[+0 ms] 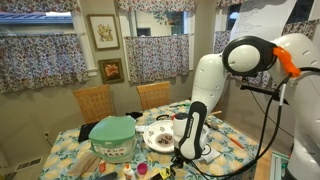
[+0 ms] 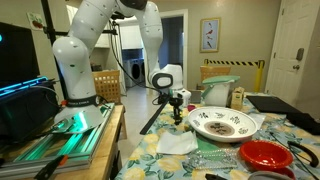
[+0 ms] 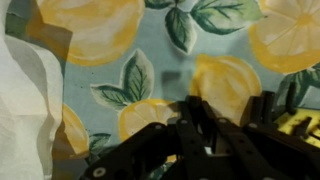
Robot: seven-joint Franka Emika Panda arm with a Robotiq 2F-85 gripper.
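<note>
My gripper hangs low over the lemon-print tablecloth (image 3: 170,62). In the wrist view its dark fingertips are close together, and nothing shows between them; how far apart they stand is hard to judge. In exterior view 2 the gripper (image 2: 178,114) points down at the near part of the table, to the left of the white bowl (image 2: 222,130). A white cloth or paper (image 3: 22,110) lies along the left edge of the wrist view. At the right edge, beside the fingers, is a yellow and black object (image 3: 300,124), partly cut off.
A green-lidded tub (image 1: 113,132) stands left of the arm. A red bowl (image 2: 266,154) sits near the white bowl in exterior view 2, with a white cloth (image 2: 177,142) to the left of them. Small items, including a pink cup (image 1: 142,168), crowd the table's near side.
</note>
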